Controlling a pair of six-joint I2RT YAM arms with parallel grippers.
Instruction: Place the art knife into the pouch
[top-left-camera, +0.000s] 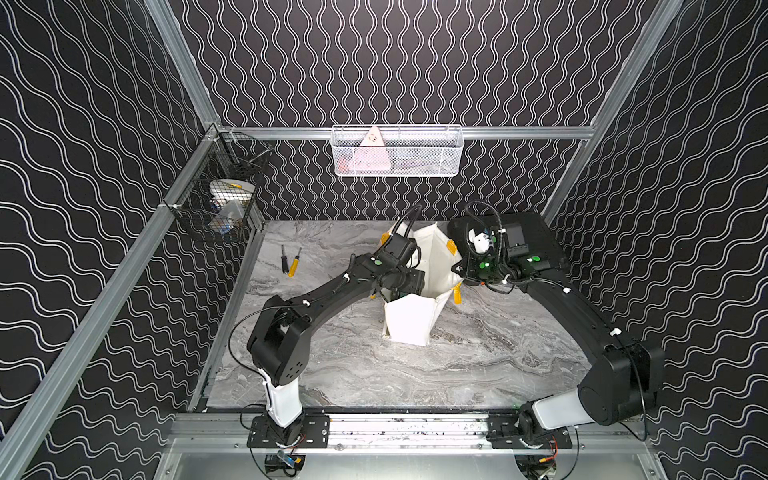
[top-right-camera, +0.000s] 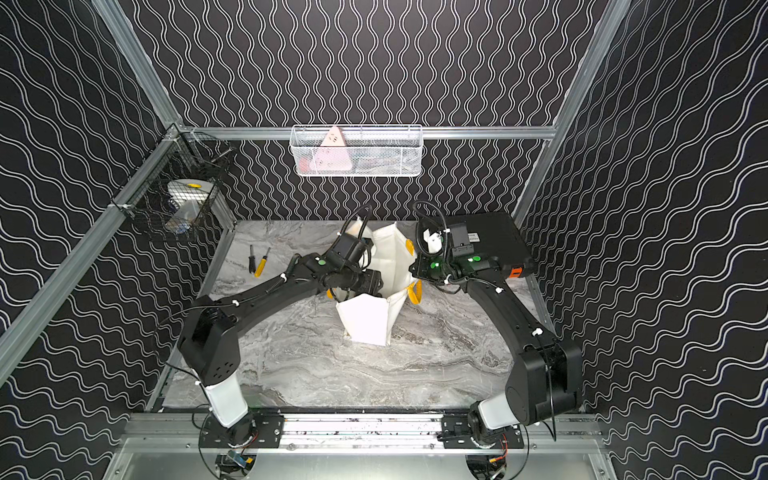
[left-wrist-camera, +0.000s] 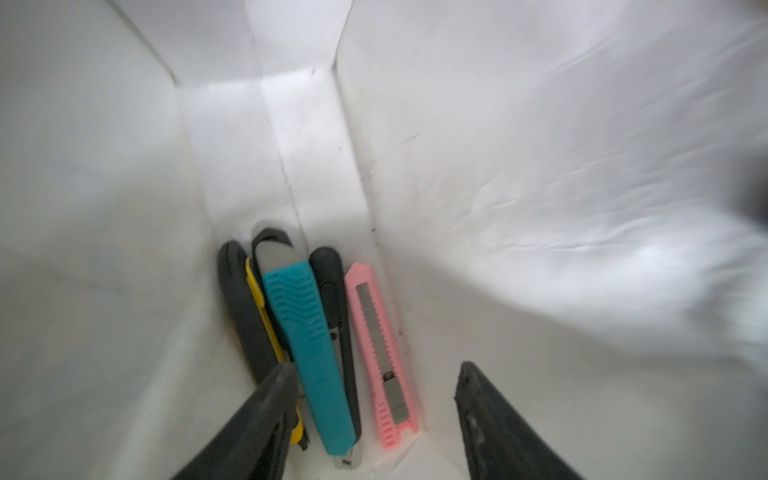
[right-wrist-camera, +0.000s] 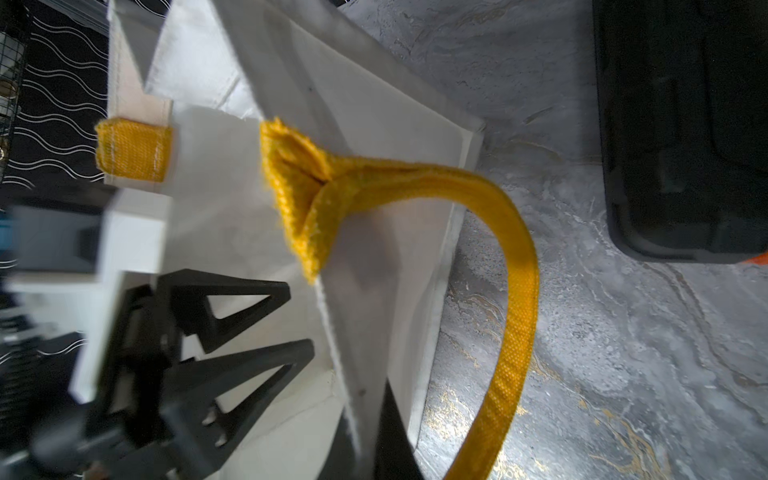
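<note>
The white pouch (top-left-camera: 412, 316) stands upright with its mouth open and yellow handles. In the left wrist view several art knives lie together on its floor: a teal knife (left-wrist-camera: 312, 352), a black-and-yellow knife (left-wrist-camera: 246, 316), a black knife (left-wrist-camera: 329, 280) and a pink knife (left-wrist-camera: 376, 344). Above them, my left gripper is part open at the pouch's mouth, with nothing gripped between its fingers. The right wrist view also shows that left gripper, its fingers apart. My right gripper is shut on the pouch's right wall, beside the yellow handle.
A black case (top-right-camera: 488, 240) lies at the back right. Two screwdrivers, one black-handled (top-left-camera: 284, 262) and one yellow-handled (top-left-camera: 294, 264), rest at the back left. A white mesh basket (top-left-camera: 424, 164) hangs on the rear rail, a black wire basket (top-left-camera: 224, 200) at left. The front table is clear.
</note>
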